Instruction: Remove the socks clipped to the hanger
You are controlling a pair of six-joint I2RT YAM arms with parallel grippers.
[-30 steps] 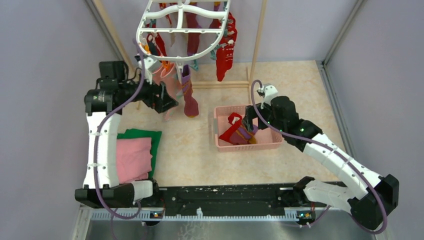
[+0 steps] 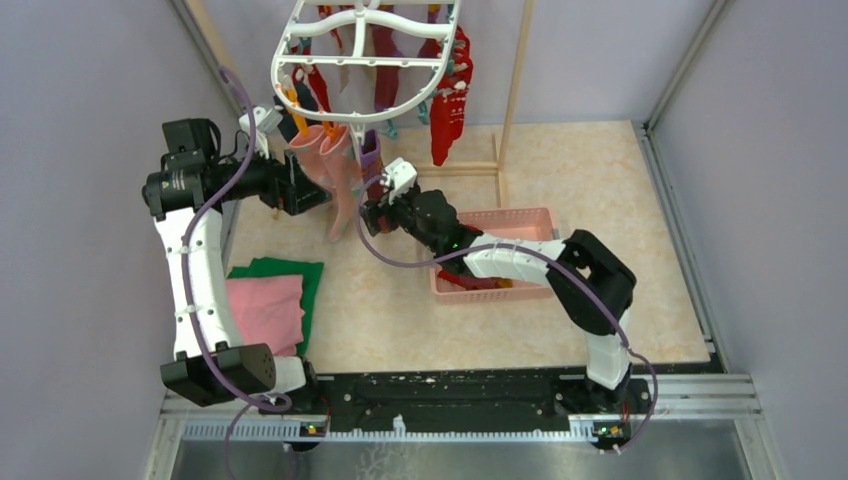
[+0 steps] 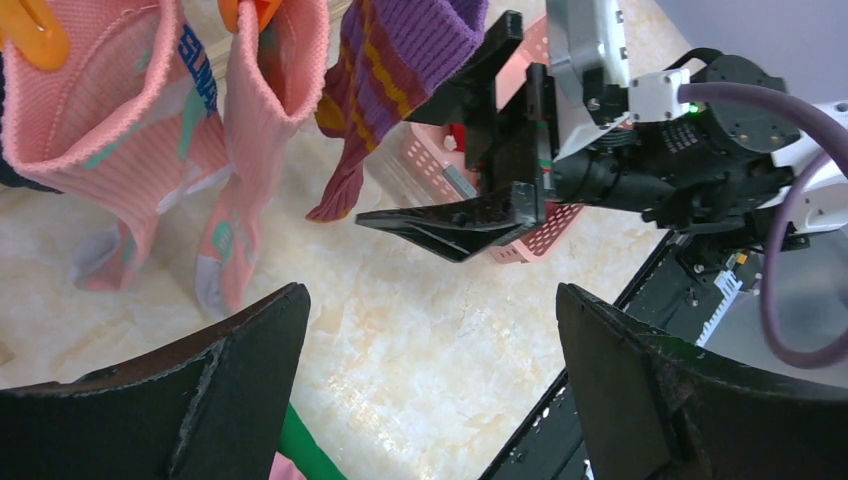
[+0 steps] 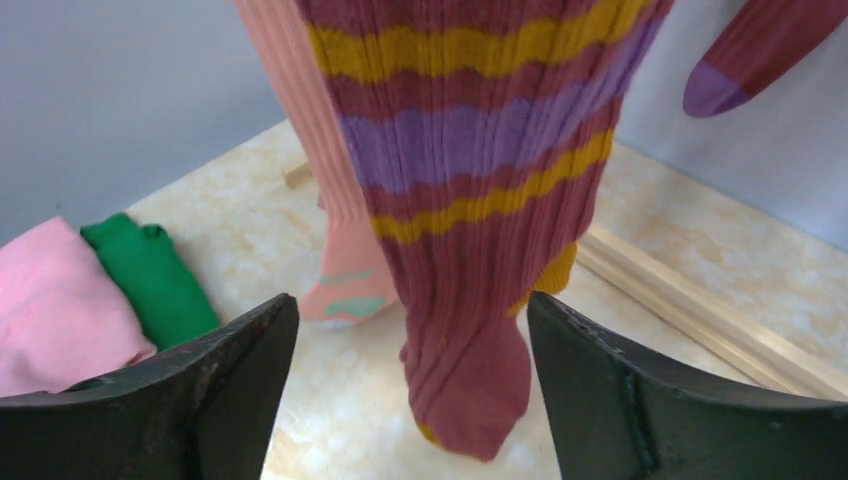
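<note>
Socks hang from a white clip hanger (image 2: 365, 115). A purple sock with maroon and yellow stripes (image 4: 470, 240) hangs straight in front of my right gripper, which is part open with its fingers either side of the sock's lower part, apparently not closed on it. Two pink socks (image 3: 255, 150) with orange clips hang left of it. My left gripper stands open beside the pink socks, nothing between its fingers. Red socks (image 2: 448, 110) hang at the hanger's right.
A pink basket (image 2: 540, 295) holding socks stands under my right arm. Pink and green cloths (image 2: 265, 310) lie at the front left. The wooden stand's base (image 2: 450, 170) lies behind. The front middle of the floor is clear.
My right arm has swung left from over the basket to the striped sock. My left gripper has moved slightly left.
</note>
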